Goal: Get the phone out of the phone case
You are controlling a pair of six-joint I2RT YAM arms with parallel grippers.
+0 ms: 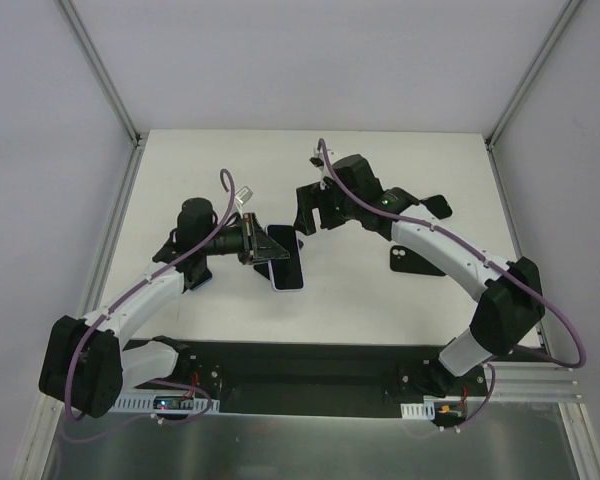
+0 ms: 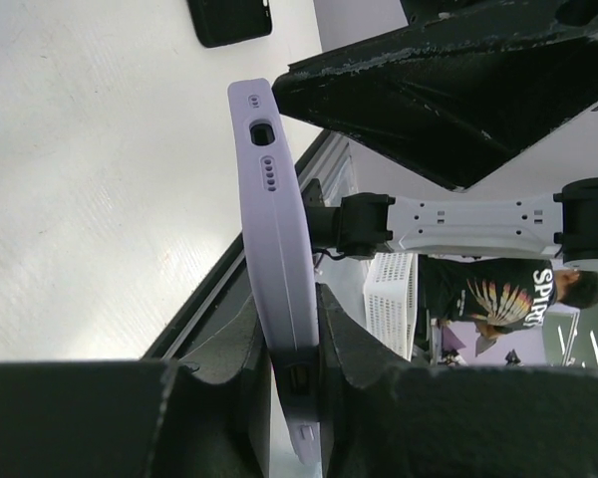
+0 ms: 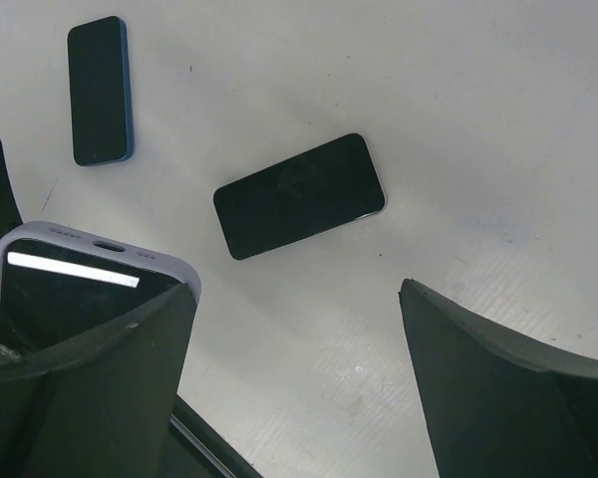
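Note:
A black-screened phone in a lilac case (image 1: pixel 286 258) is held above the table, its screen upward in the top view. My left gripper is shut on its lower part. The lilac case (image 2: pixel 279 239) is seen from its side in the left wrist view, with the charging-port and speaker cut-outs visible. My right gripper is part open, nothing between its fingers. One right finger (image 2: pixel 429 95) reaches the top corner of the case; whether it touches cannot be told. In the right wrist view the phone (image 3: pixel 70 294) lies beside the left-hand finger, partly hidden.
Two dark phones (image 1: pixel 436 206) (image 1: pixel 412 262) lie on the right of the white table (image 1: pixel 350 300). A blue-edged phone (image 1: pixel 202 280) lies at left, partly under the left arm. The table's back middle is clear.

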